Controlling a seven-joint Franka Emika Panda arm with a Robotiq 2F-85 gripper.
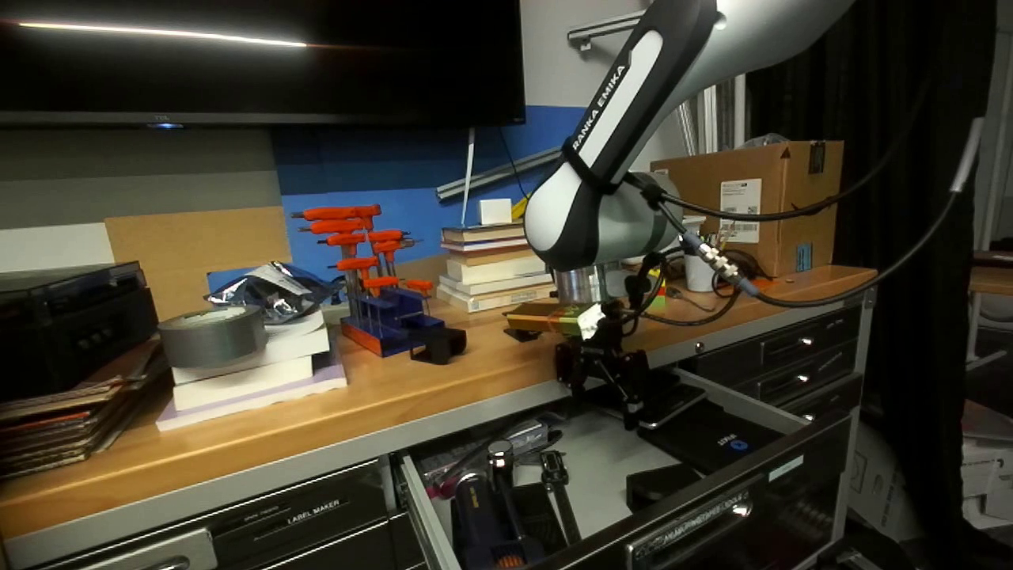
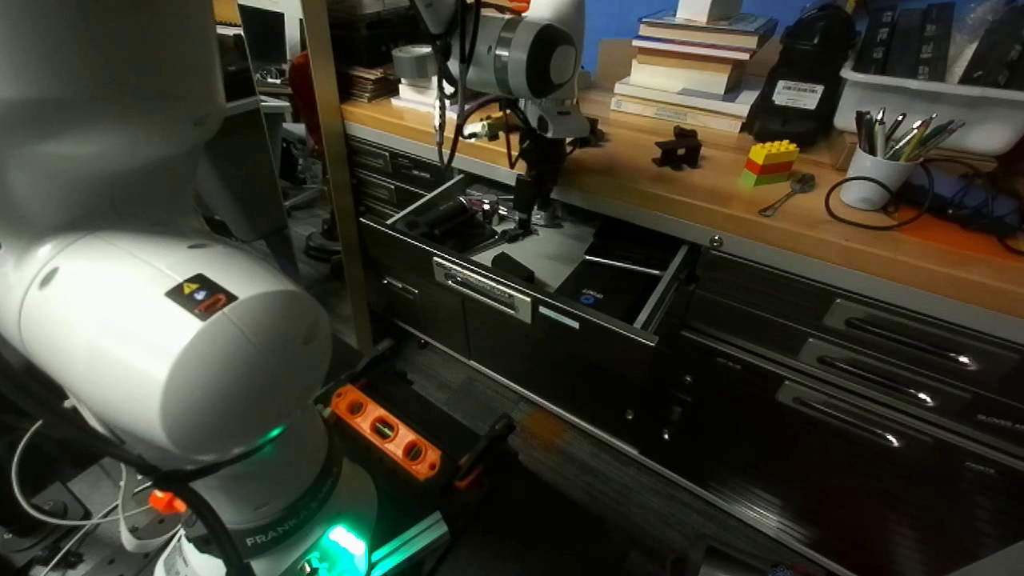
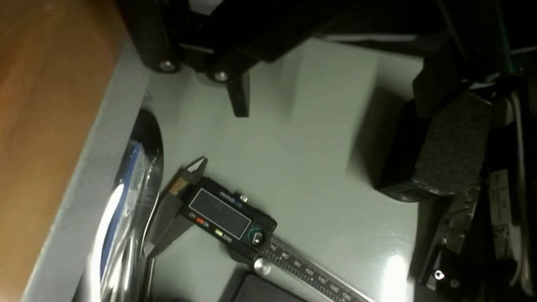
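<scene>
My gripper (image 1: 604,399) is low at the back of the pulled-out drawer (image 1: 603,467), its fingers open. One of its dark fingers (image 3: 239,98) shows at the top of the wrist view above bare drawer floor, and nothing is held. A digital caliper (image 3: 224,216) lies on that floor, apart from this finger, with its beam running to the lower right. Towards the drawer's front sits a black block (image 3: 450,148). The other finger merges with dark shapes at the upper right of the wrist view.
Dark tools (image 1: 484,518) fill the drawer's left side; a black flat box (image 1: 717,438) lies at its right. The wooden worktop (image 3: 45,131) borders the drawer's back. On it stand a hex-key rack (image 1: 380,318), stacked books (image 1: 498,271), toy bricks (image 2: 770,163) and a spoon (image 2: 789,195).
</scene>
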